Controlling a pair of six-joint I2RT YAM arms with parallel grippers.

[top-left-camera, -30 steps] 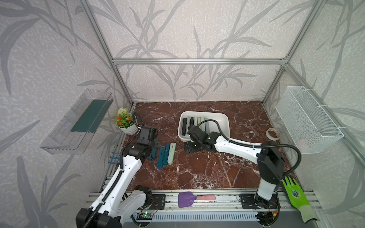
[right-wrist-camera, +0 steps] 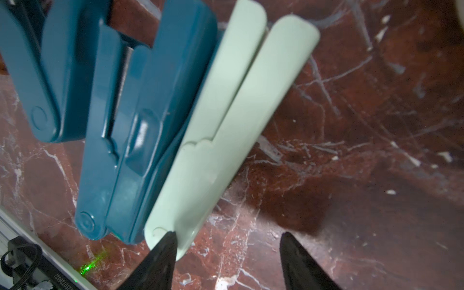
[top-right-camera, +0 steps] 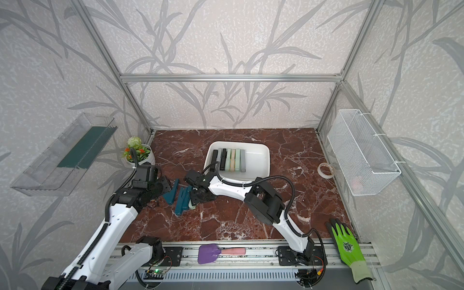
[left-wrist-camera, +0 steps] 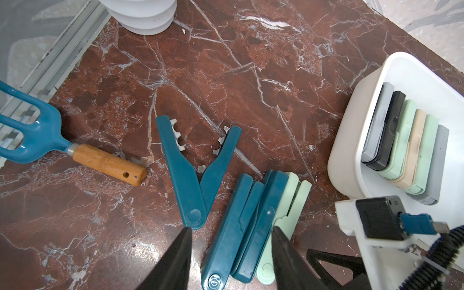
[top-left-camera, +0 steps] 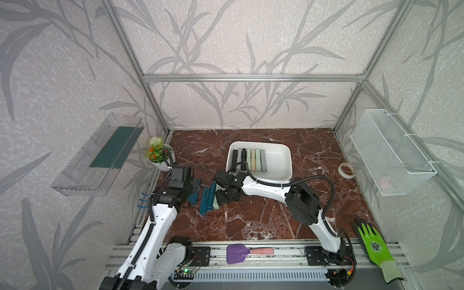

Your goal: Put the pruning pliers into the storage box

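Note:
Side by side on the marble table lie two closed blue pliers (left-wrist-camera: pixel 224 236) and a mint green pair (right-wrist-camera: pixel 215 140). Left of them, a blue pair (left-wrist-camera: pixel 195 183) is spread in a V. Beyond, the white storage box (left-wrist-camera: pixel 345 149) holds several folded tools in a row. My right gripper hovers low over the mint pliers' hinge end, its fingers apart; the left finger (right-wrist-camera: pixel 162 258) overlaps that end in view, and whether they touch I cannot tell. My left gripper is open above the blue pliers, empty.
A blue fork (left-wrist-camera: pixel 48 125) with a wooden handle lies at the left edge, near a white flowerpot (top-left-camera: pixel 162 163). Tape (top-left-camera: pixel 346 170) sits at the far right. The box's right part is empty, and the table's front middle is clear.
My right arm has swung left from beside the box to the mint pliers, covering much of them in the top left view. My left arm has shifted slightly. The pliers lie as before.

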